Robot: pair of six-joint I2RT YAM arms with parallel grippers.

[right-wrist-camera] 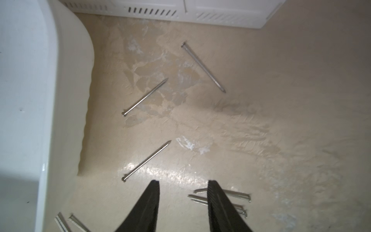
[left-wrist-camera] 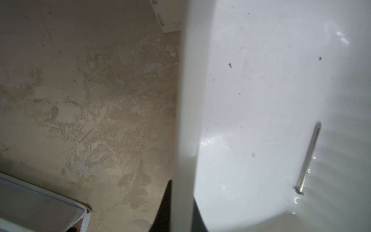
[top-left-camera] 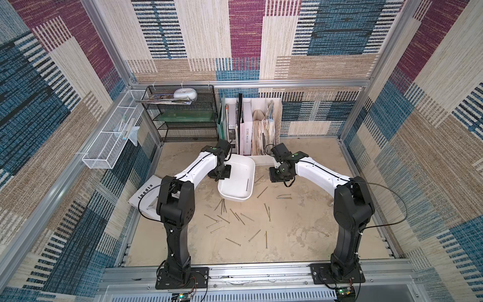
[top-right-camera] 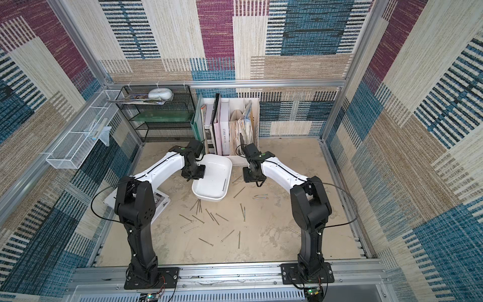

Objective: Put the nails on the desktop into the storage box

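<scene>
The white storage box (top-left-camera: 232, 188) stands on the desk with one nail (left-wrist-camera: 309, 158) lying inside along its right wall. My left gripper is shut on the box's left rim, one finger on each side of the wall. Right of the box, above the desk, my right gripper hangs with its fingers apart and nothing between them. Below it in the right wrist view lie a single nail (right-wrist-camera: 146, 161), three nails (right-wrist-camera: 222, 193) partly behind a finger, and further nails (right-wrist-camera: 145, 97) toward the back. More nails (top-left-camera: 236, 216) are scattered in front of the box.
Behind the box stands a white file holder (top-left-camera: 266, 160) full of folders, next to a black mesh shelf (top-left-camera: 183, 133). A white box with lettering (top-left-camera: 146, 198) lies at the left. The desk's right side is mostly clear, with a few nails (top-left-camera: 320, 231) near the front.
</scene>
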